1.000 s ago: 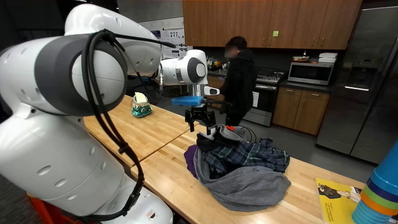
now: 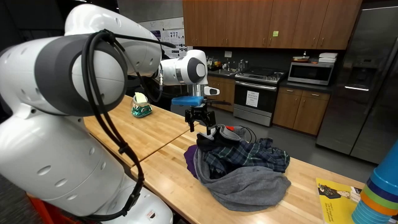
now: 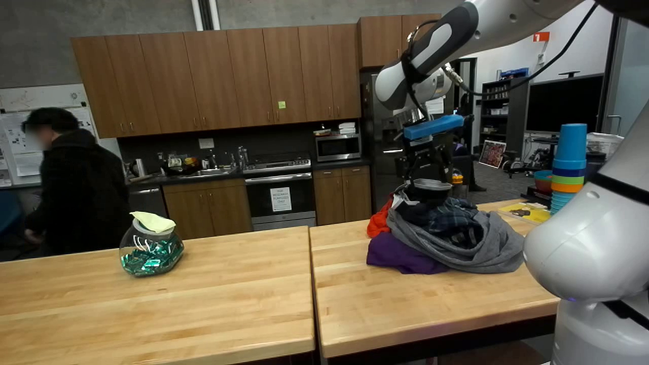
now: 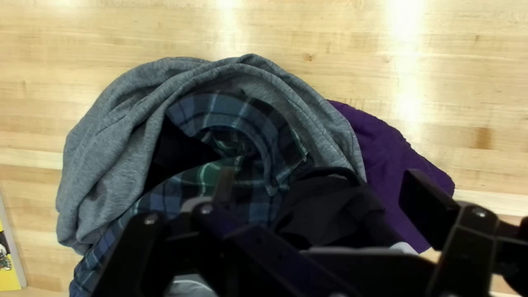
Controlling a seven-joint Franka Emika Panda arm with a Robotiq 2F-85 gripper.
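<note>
A heap of clothes lies on the wooden table under my gripper [image 2: 200, 130]. It includes a grey sweatshirt [image 2: 248, 188], a dark green and blue plaid shirt [image 2: 246, 155], a purple cloth [image 4: 378, 143] and a black garment with a grey lining [image 2: 228, 133]. The gripper points down at the heap's far left side in exterior view 1, its fingers spread and nothing held between them. In the wrist view, the black garment [image 4: 331, 208] shows between the two fingers. Red-orange cloth [image 3: 380, 219] peeks out at the heap's edge in exterior view 2.
A glass jar of green-wrapped items [image 3: 152, 249] stands on the adjoining table. At the other end are stacked colourful cups [image 2: 380, 186] and a yellow magazine [image 2: 337, 201]. Bare tabletop [image 3: 353, 292] surrounds much of the heap. A person [image 3: 79, 182] is beyond the tables.
My arm, the gripper and the clothes look unmoved.
</note>
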